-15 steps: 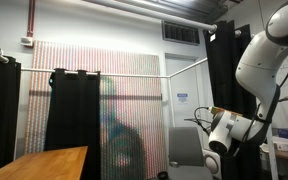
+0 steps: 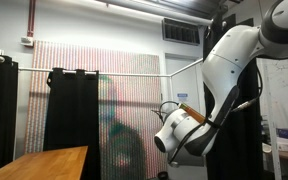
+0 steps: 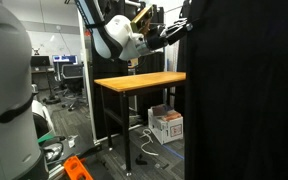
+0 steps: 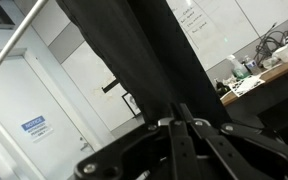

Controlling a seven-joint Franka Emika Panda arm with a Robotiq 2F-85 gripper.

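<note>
My gripper is seen from behind along the bottom of the wrist view, its dark fingers together and nothing visible between them. A black curtain (image 4: 134,45) fills the space beyond it. In the second exterior view the white arm (image 3: 112,38) is held above the wooden table (image 3: 134,81), clear of its top. The first exterior view has the arm (image 2: 216,85) bent down at the right, well away from the table (image 2: 46,163) at lower left. The gripper's tips are too small and dark there to make out.
The visible tabletop is bare. Below the table stands a white box (image 3: 165,124) with things in it. A black curtain (image 3: 244,90) hangs close to the table's right end. A cluttered wooden bench (image 4: 262,78) appears at the right of the wrist view.
In the first exterior view the arm has swung left, away from the right-hand curtain, over the last second. The table looks unchanged, but the curtains have shifted slightly.
</note>
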